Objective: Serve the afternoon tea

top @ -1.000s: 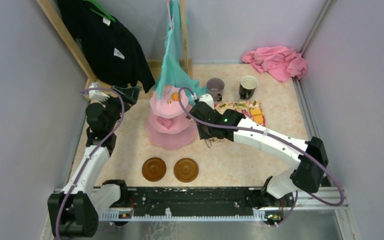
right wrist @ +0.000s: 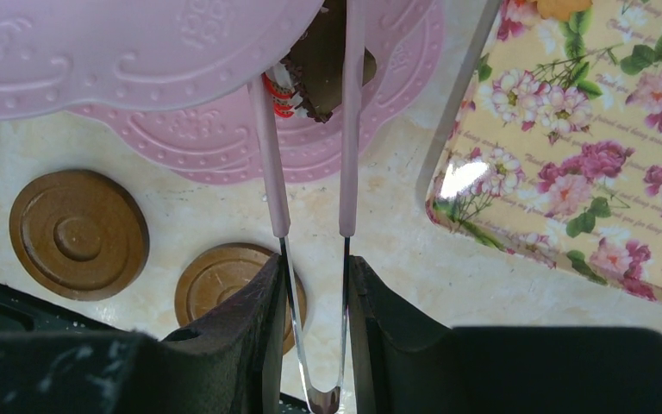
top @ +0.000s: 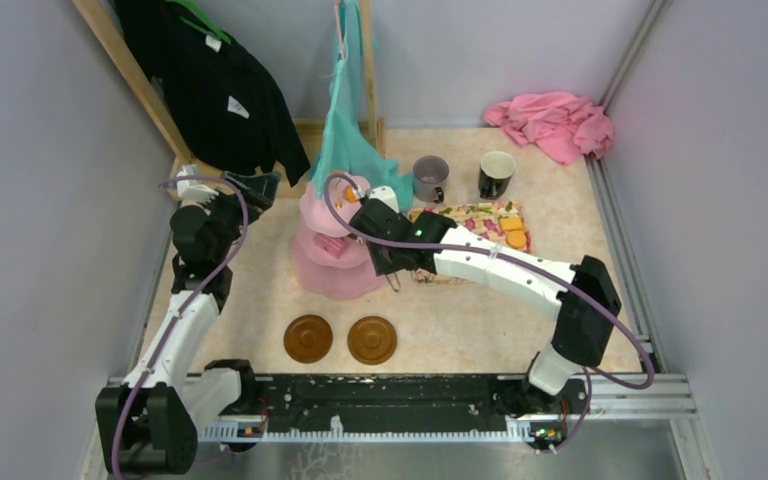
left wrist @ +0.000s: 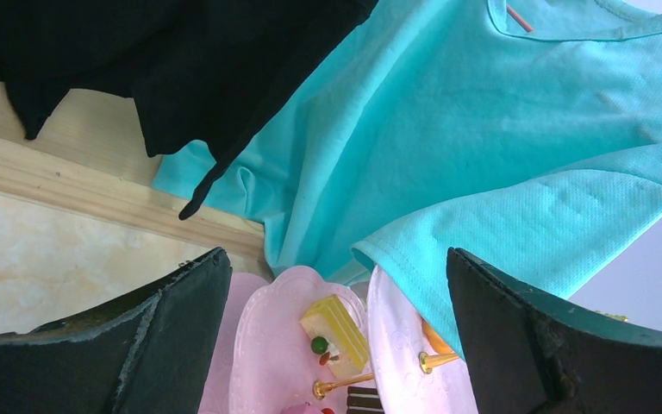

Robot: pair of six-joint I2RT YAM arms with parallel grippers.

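A pink tiered stand [top: 330, 275] holds cakes and treats. My right gripper is shut on pink-tipped tongs [right wrist: 349, 155], whose tips reach beneath an upper tier, either side of brown pieces [right wrist: 327, 69] with a red-and-white one. My left gripper is open and empty, facing the stand and hanging cloth in the left wrist view. Two brown coasters or saucers [top: 308, 338] lie in front of the stand. A grey mug [top: 430, 178] and a dark mug [top: 496, 175] stand behind a floral tray [right wrist: 552, 198].
A teal cloth [top: 345, 130] hangs down against the stand's back. A black garment [top: 210, 100] hangs at the back left, and a pink cloth [top: 550, 130] lies crumpled at the back right. The front right of the table is clear.
My right arm has moved left toward the stand with the tongs, bringing the gripper over the stand's right side. The left arm and the table objects look unchanged.
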